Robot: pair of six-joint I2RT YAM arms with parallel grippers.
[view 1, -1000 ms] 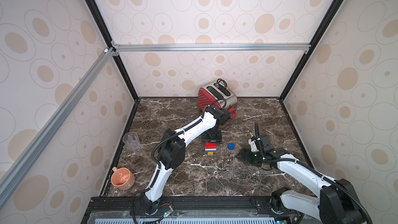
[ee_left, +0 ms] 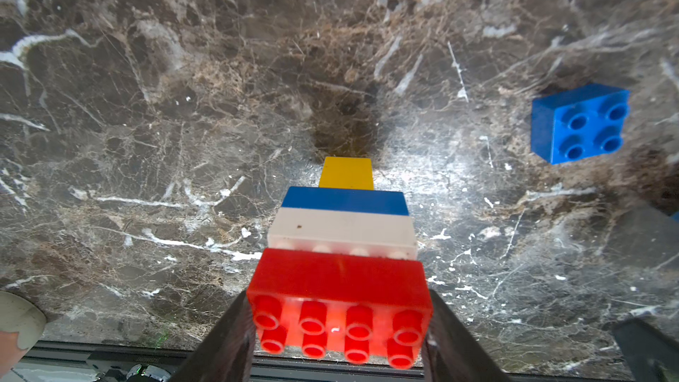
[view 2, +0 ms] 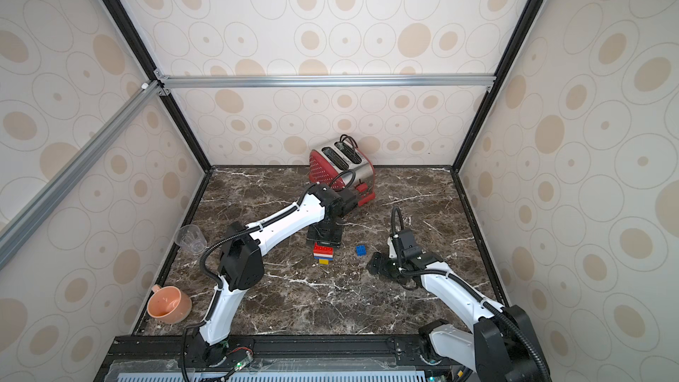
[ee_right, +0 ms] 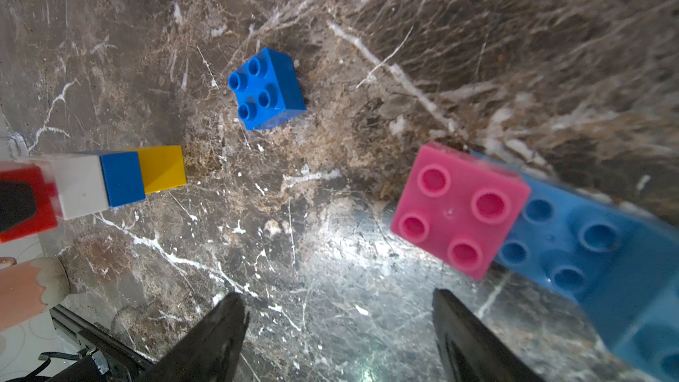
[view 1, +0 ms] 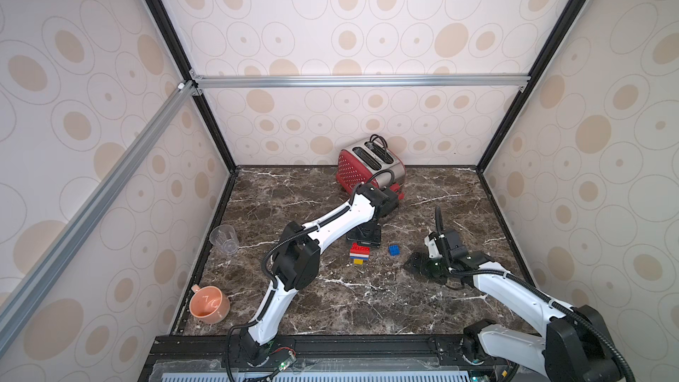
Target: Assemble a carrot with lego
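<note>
A stack of bricks, with a red brick (ee_left: 339,273) on top, then a white brick (ee_left: 343,230), a blue brick (ee_left: 345,201) and a small yellow brick (ee_left: 346,172) lowest, hangs from my left gripper, shut on the red brick. Whether the yellow end touches the table cannot be told. To its right, a loose blue brick (ee_left: 580,123) lies on the table, studs up. My right gripper stands open and empty. Beyond its right finger, a pink brick (ee_right: 452,215) sits on blue bricks (ee_right: 573,230), cut off by the view's edge.
A toaster (view 1: 371,162) stands at the back, close behind the left arm. A clear cup (view 1: 225,239) and an orange mug (view 1: 209,304) are on the left. The dark marbled table (view 1: 353,311) is free at the front middle.
The right arm and the loose blue brick look unmoved.
</note>
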